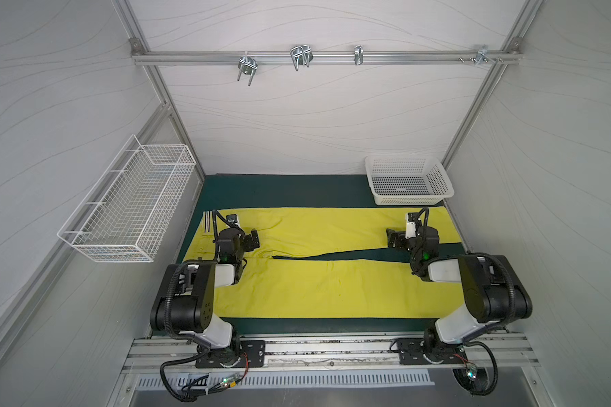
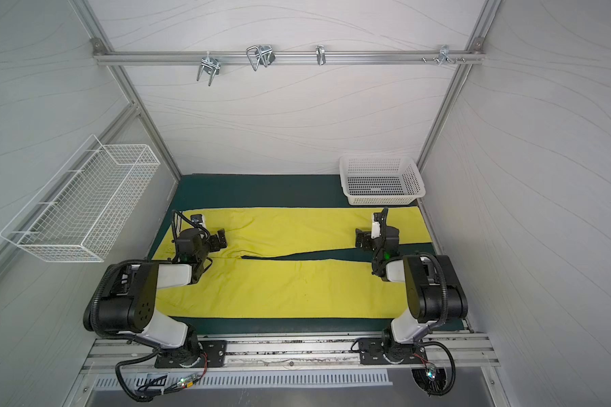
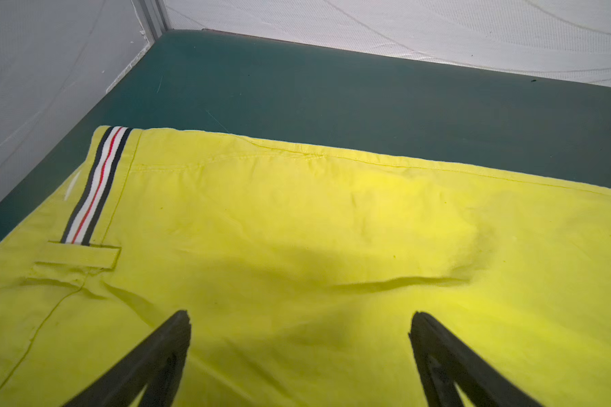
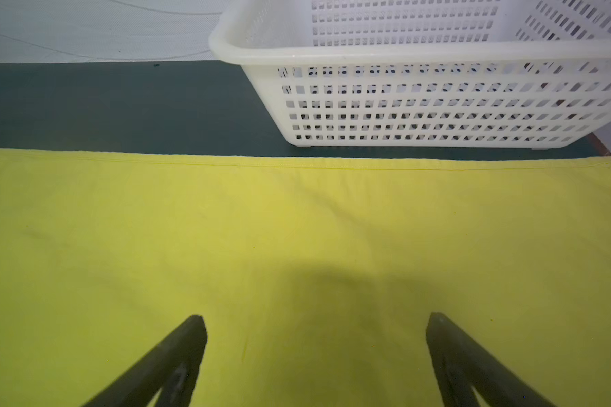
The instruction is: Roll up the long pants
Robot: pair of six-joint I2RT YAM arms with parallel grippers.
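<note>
Yellow long pants [image 1: 332,288] lie flat across the green table, legs side by side toward the right with a dark gap between. The waist end at the left carries a striped tab [image 3: 96,184]. My left gripper hangs over the waist end, fingers open with only cloth beneath. My right gripper is open above the upper leg toward its right end, nothing between its fingers.
A white plastic basket [image 1: 408,198] stands at the back right, just behind the pants. A wire basket [image 1: 139,247] hangs on the left wall. A rail with clamps [image 2: 285,57] spans the back. Bare table [image 1: 285,190] shows behind the pants.
</note>
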